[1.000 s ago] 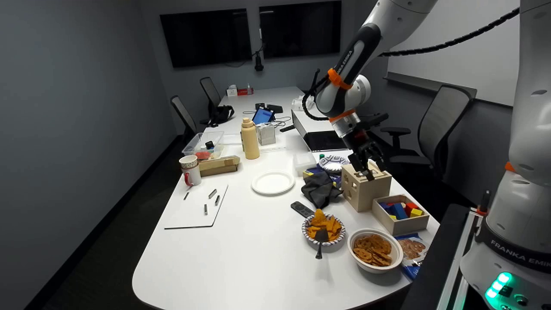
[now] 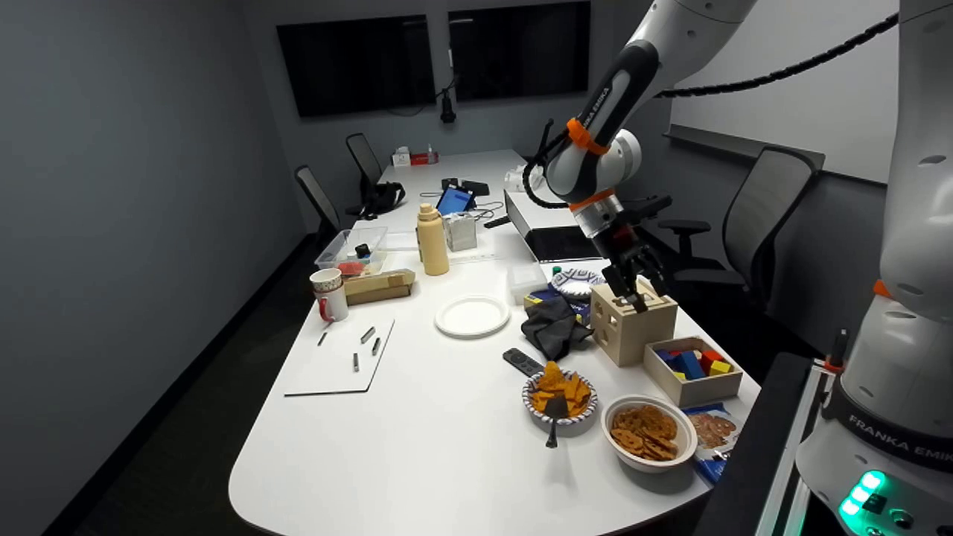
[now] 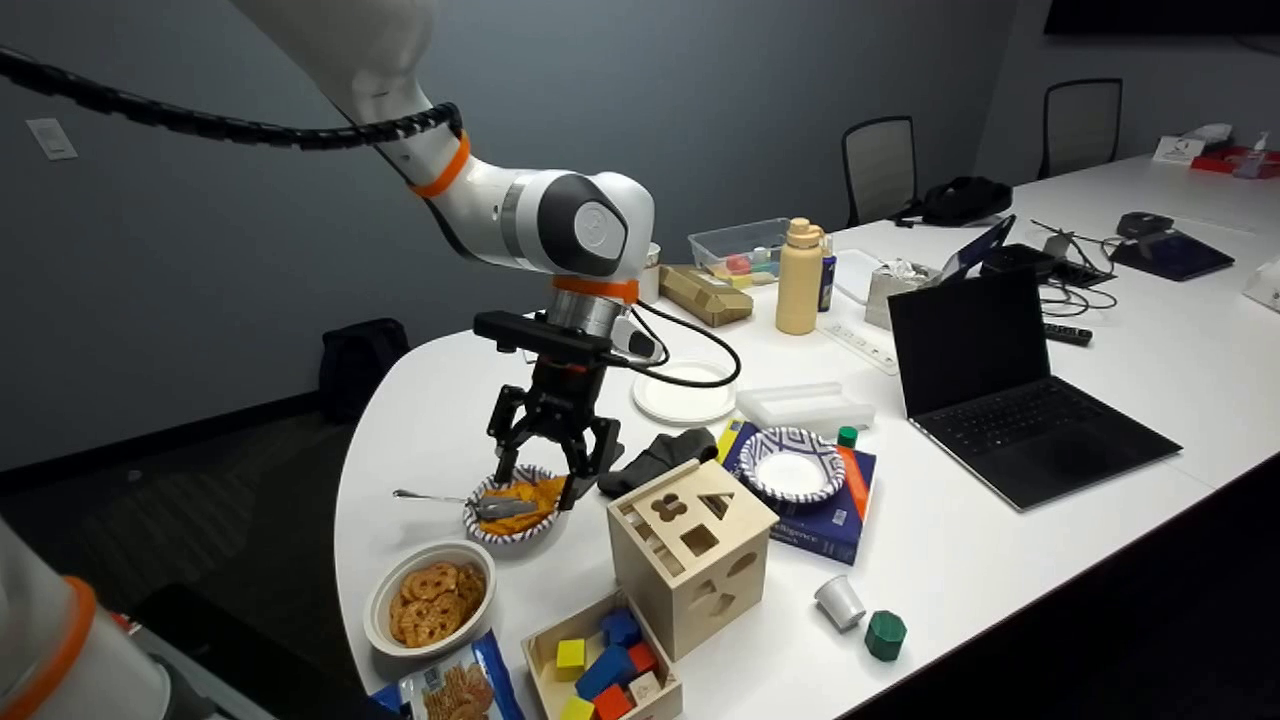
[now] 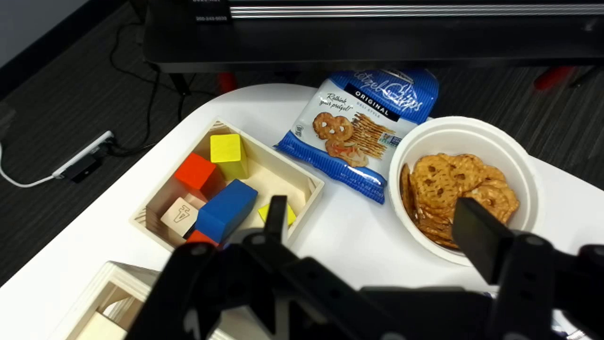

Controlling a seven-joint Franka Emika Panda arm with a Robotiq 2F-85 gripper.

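My gripper (image 3: 537,482) hangs above the table with its fingers spread wide and nothing between them. In the wrist view a small wooden tray (image 4: 283,165) of coloured blocks lies beyond the left finger, and a white bowl of pretzel crisps (image 4: 465,195) lies beyond the right one. The wooden shape-sorter box (image 3: 690,552) stands upright beside the tray. A patterned bowl of orange chips (image 2: 560,394) has a spoon (image 2: 554,420) resting in it. The blocks include a blue one (image 4: 227,209), a red one (image 4: 199,175) and a yellow one (image 4: 229,156).
A pretzel bag (image 4: 362,130) lies between tray and white bowl. A dark cloth (image 2: 555,329), a remote (image 2: 523,362), a blue book (image 3: 828,528) and an open laptop (image 3: 1020,396) occupy the table's middle. Clear table (image 2: 429,420) spreads at the front left.
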